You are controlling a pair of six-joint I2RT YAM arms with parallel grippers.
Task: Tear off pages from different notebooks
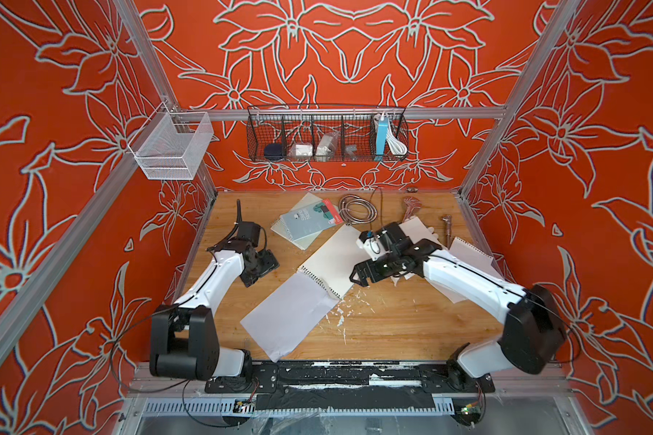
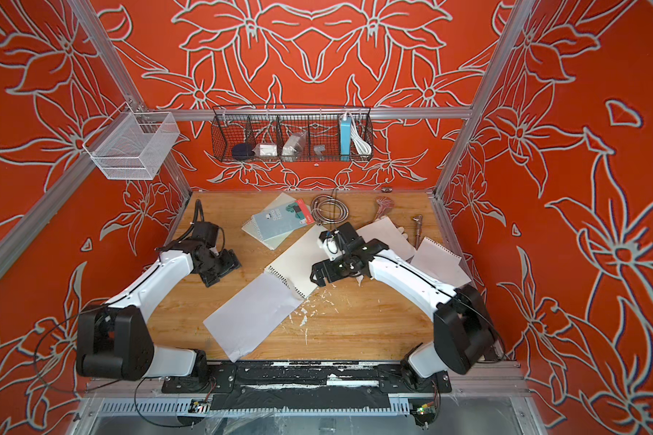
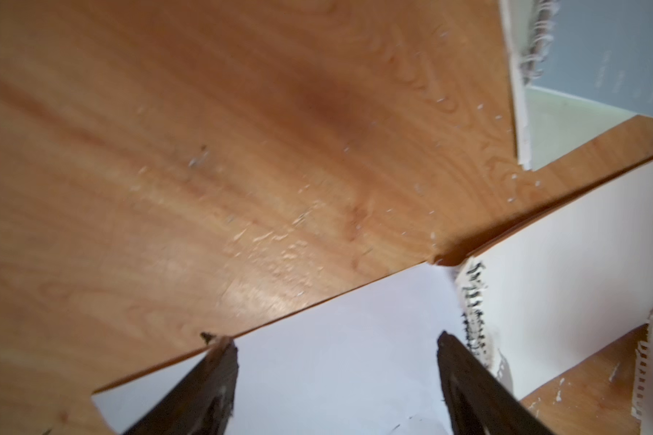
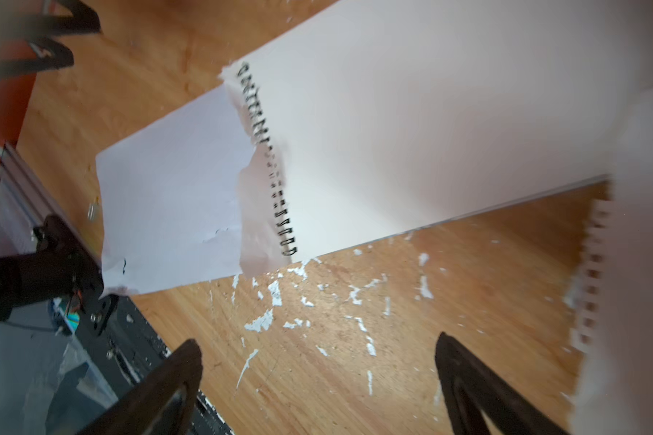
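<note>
A spiral notebook lies opened flat at the table's middle, its lower-left sheet torn along the binding. A grey-covered notebook on pale sheets is at the back. Other white pads lie at the right, one spiral-bound. My left gripper is open above the table left of the opened notebook, nothing between its fingers. My right gripper stands open over the middle notebook's right side and the bare wood, also empty.
A coiled hose, a pink item and a metal tool sit at the back. White scuffs mark the front middle. Bare wood lies at left and front right. A wire basket hangs on the back wall.
</note>
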